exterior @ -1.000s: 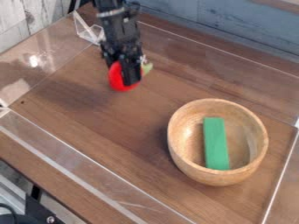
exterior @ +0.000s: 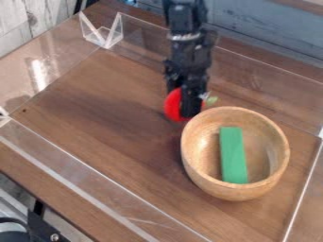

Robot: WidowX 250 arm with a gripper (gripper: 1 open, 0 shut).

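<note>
My dark gripper (exterior: pixel 190 102) is shut on a red object (exterior: pixel 175 106), held just behind and left of a wooden bowl (exterior: pixel 199 151), close to its back rim. A green rectangular block (exterior: pixel 232 155) lies inside the bowl. A small pale green item (exterior: pixel 211 98) shows partly behind the gripper; I cannot tell what it is.
The wooden table (exterior: pixel 94 142) is clear left of and in front of the bowl. A clear angular plastic item (exterior: pixel 104 30) stands at the back left. A blue-grey wall runs along the back.
My gripper has moved right and toward the front with the red object in it, from the back left to beside the bowl. The bowl and green block have stayed put.
</note>
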